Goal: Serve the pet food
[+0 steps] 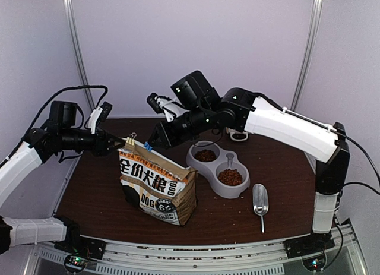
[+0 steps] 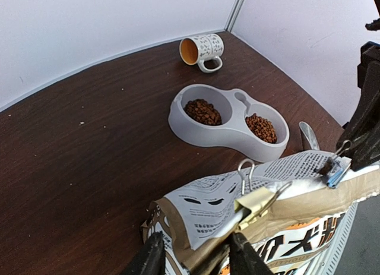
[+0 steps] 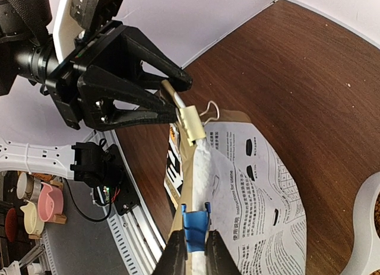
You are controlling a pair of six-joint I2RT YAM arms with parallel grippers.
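The dog food bag [image 1: 154, 186] stands left of centre with its top folded. A yellow binder clip [image 2: 252, 206] sits on that fold, with my left gripper around the bag's top corner, part open. My right gripper is at the top edge holding a blue clip [image 3: 195, 227] against it; how far its fingers are closed is hard to tell. Behind the bag, a grey double bowl [image 1: 211, 159] holds brown kibble in both hollows. A metal scoop [image 1: 260, 201] lies right of it.
A white mug [image 2: 205, 49] lies on its side at the back. The wooden table [image 1: 297, 215] is clear at the right and back left.
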